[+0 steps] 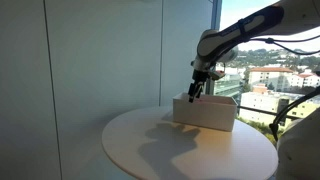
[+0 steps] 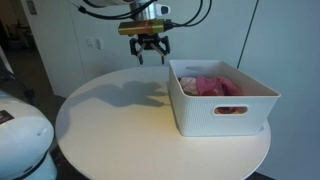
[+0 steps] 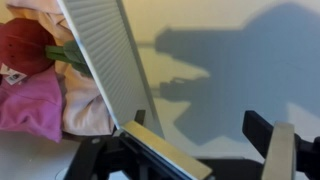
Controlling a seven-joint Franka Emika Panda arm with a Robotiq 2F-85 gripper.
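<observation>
My gripper hangs in the air over the round table, with its two fingers apart and nothing visible between them. In the wrist view, the open gripper points down at bare tabletop just beside the wall of the white ribbed basket. Inside the basket lie a dark red soft thing with a green part, a bright pink cloth and a pale peach cloth. The same white basket stands on the table in exterior view 2, and some of its contents are hidden by its walls.
The white table is bare apart from the basket, with wide free room in front and to one side. The basket's tall walls are the nearest obstacle to the gripper. A window lies behind it.
</observation>
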